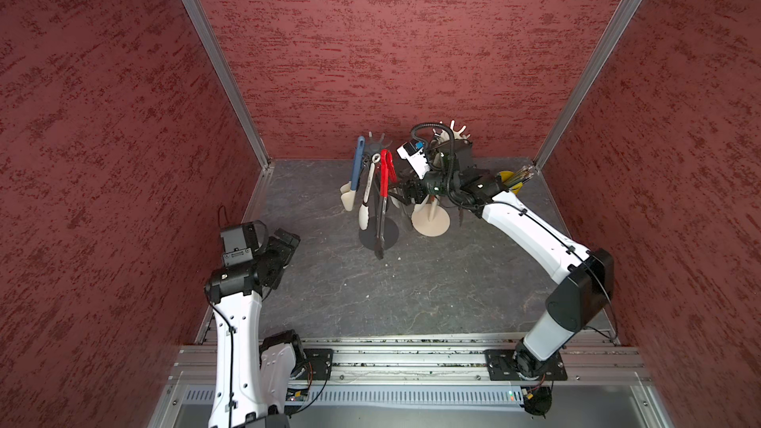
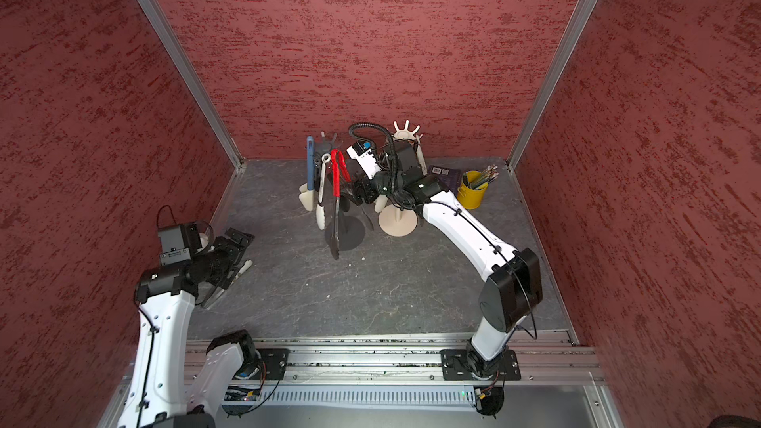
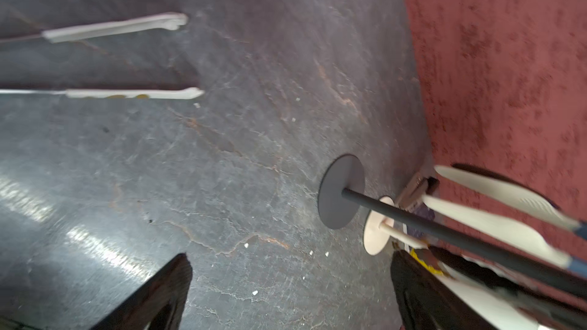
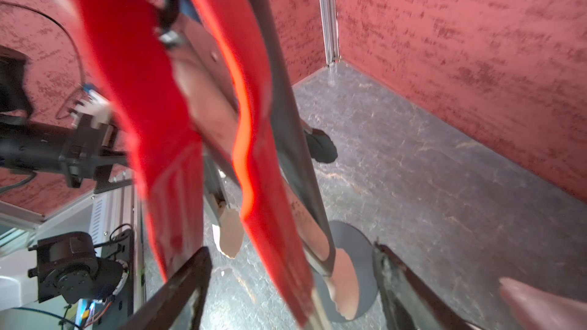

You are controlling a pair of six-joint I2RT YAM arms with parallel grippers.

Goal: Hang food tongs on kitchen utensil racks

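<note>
The red-handled tongs point(image 1: 384, 174) hang on the front side of the dark rack, handles up and ends down over its round base point(image 1: 390, 235). Their two red arms stand spread apart; what their top rests on is unclear. My right gripper point(image 1: 402, 192) is just to their right, and in the right wrist view its black fingers point(image 4: 177, 296) are wide apart with the tongs' lower red arm point(image 4: 275, 256) in the space ahead, apparently not pinched. At the left, my left gripper is open and empty, high above the table.
Beside the red tongs hang light-coloured tongs point(image 1: 366, 202) and a blue-handled utensil point(image 1: 356, 163). A beige stand point(image 1: 430, 222) is close on the right; a yellow cup point(image 2: 470, 196) stands farther right. White-handled utensils point(image 3: 134, 93) lie at the left. The front table is clear.
</note>
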